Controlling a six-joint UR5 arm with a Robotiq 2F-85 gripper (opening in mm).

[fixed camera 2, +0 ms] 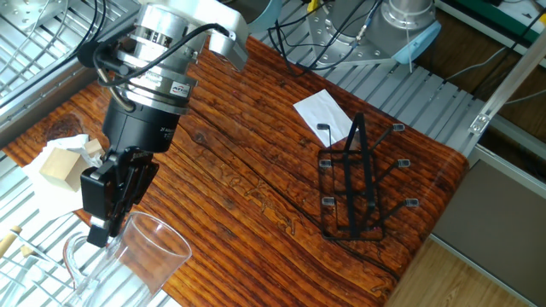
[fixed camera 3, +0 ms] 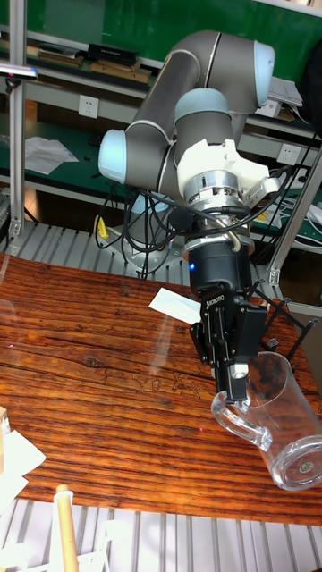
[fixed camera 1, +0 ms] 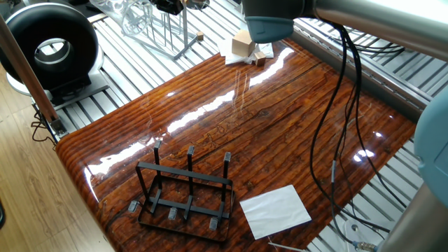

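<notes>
A clear glass mug (fixed camera 3: 286,405) hangs tilted in the air, with my gripper (fixed camera 3: 238,396) shut on its handle (fixed camera 3: 238,426). In the second exterior view the mug (fixed camera 2: 141,260) sits just beyond the fingertips of my gripper (fixed camera 2: 104,234), past the table's edge in that picture. The first exterior view has only part of the mug (fixed camera 1: 129,15) at its top edge, beside the partly cut-off gripper. On the wooden table stands a black metal rack (fixed camera 1: 185,192) with several upright prongs, empty and well away from the mug.
A white paper sheet (fixed camera 1: 276,211) lies beside the rack. Small wooden blocks (fixed camera 1: 243,43) rest on white paper at the table's far edge. Beyond that edge stands a wire rack (fixed camera 1: 168,35). The table's middle (fixed camera 1: 231,133) is clear; loose cables (fixed camera 1: 343,105) hang from the arm.
</notes>
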